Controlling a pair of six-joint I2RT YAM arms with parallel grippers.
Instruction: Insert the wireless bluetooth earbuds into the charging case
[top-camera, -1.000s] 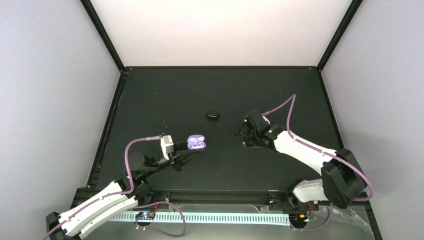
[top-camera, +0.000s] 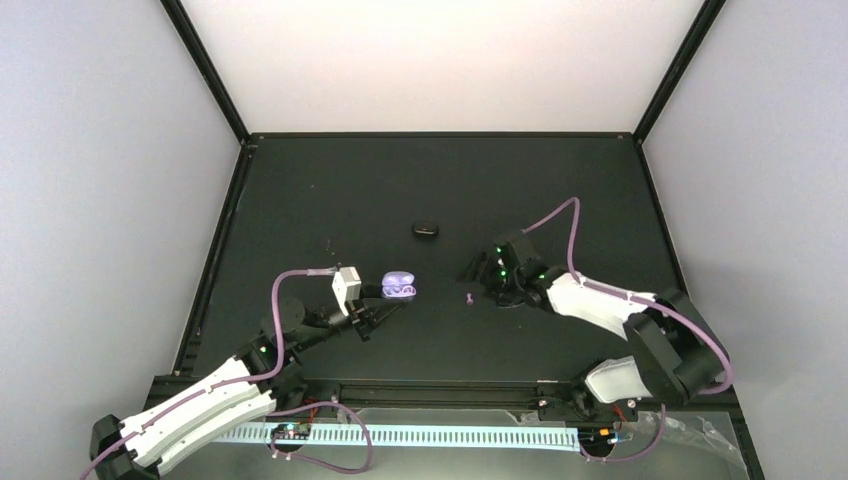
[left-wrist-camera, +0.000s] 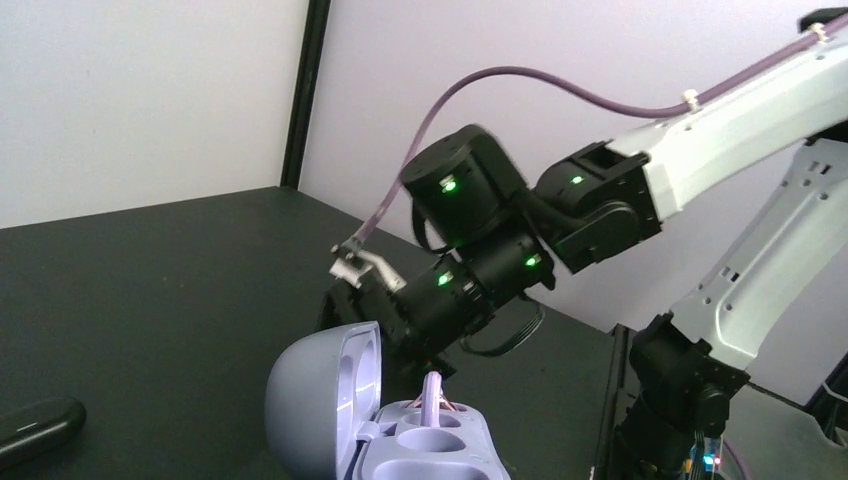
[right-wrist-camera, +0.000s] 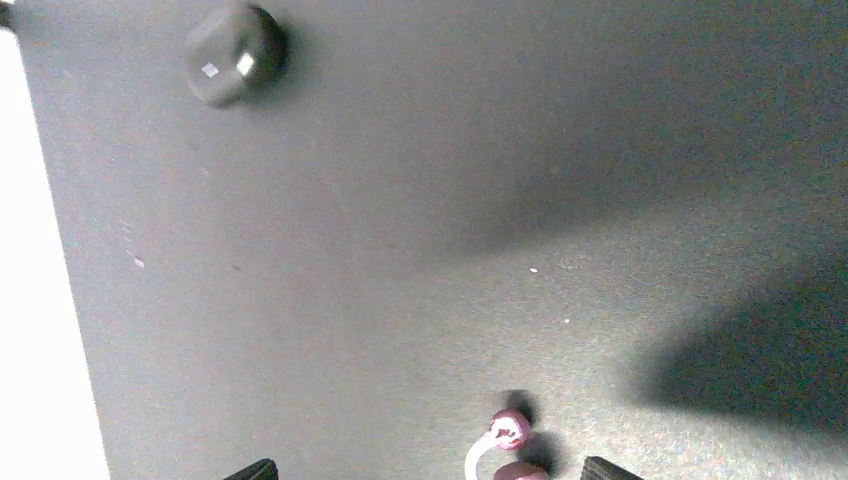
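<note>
A lilac charging case (top-camera: 398, 279) is held in the air by my left gripper (top-camera: 388, 301), its lid standing open. In the left wrist view the case (left-wrist-camera: 428, 462) shows its hollow wells, with a thin upright lilac post rising among them; the left fingers are out of sight there. One small pink-purple earbud (top-camera: 469, 298) lies on the table. The right wrist view shows this earbud (right-wrist-camera: 508, 430) at the bottom edge, partly cut off. My right gripper is open above the table, the earbud nearer its right fingertip (right-wrist-camera: 607, 470) and apart from it.
A small glossy black object (top-camera: 425, 230) sits on the black table behind the case; the right wrist view shows it too. Most of the black tabletop (top-camera: 340, 200) is bare, with free room at the back and between the arms.
The right arm has moved; the earbud on the table now shows clear of it. My left gripper with the case shifted slightly right.
</note>
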